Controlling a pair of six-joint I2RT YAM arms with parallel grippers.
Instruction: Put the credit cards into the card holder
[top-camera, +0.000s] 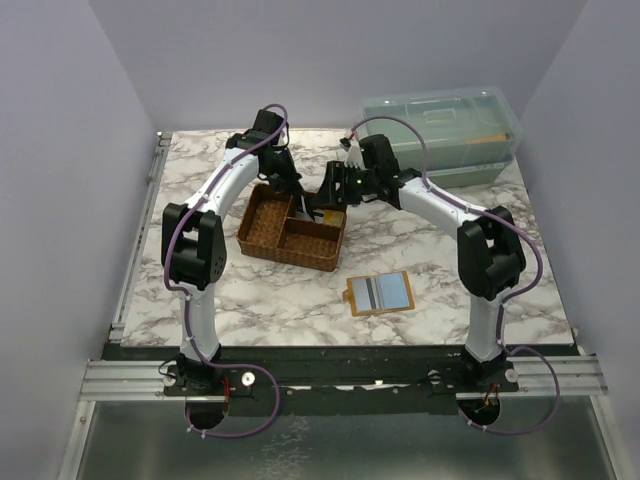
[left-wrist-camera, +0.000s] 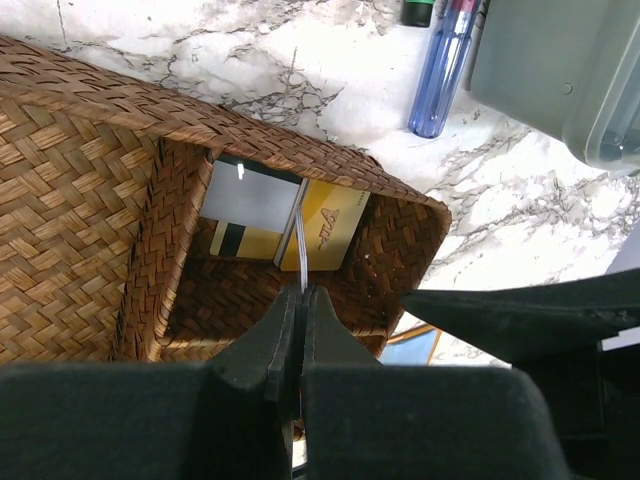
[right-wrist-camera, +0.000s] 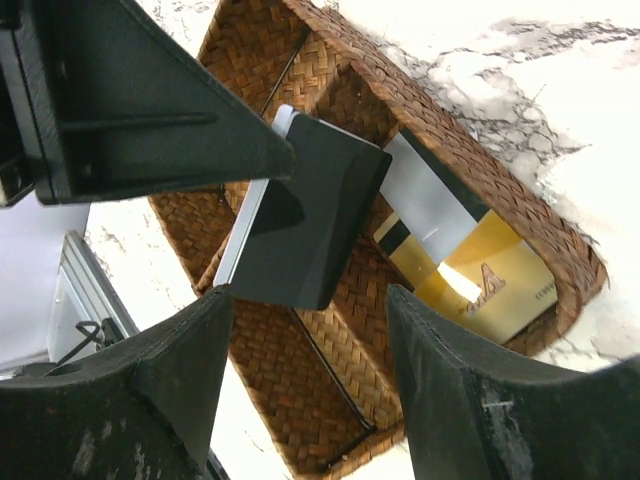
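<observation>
A flat dark piece (right-wrist-camera: 315, 215) with a pale edge, possibly the card holder, hangs upright over the wicker basket (top-camera: 262, 225). My left gripper is shut on it; seen from the left wrist only its thin edge shows. Grey and yellow cards (left-wrist-camera: 330, 222) lean against the wall of the back right compartment. Over that compartment my right gripper stands open, nothing gripped. Between its fingers the right wrist view shows the dark piece, but whether they touch it I cannot tell.
A tan-edged board with blue-grey panels (top-camera: 380, 293) lies in front of the basket. At the back right stands a lidded clear green box (top-camera: 440, 135). A blue-handled tool (left-wrist-camera: 440, 85) lies behind the basket. The front left table is clear.
</observation>
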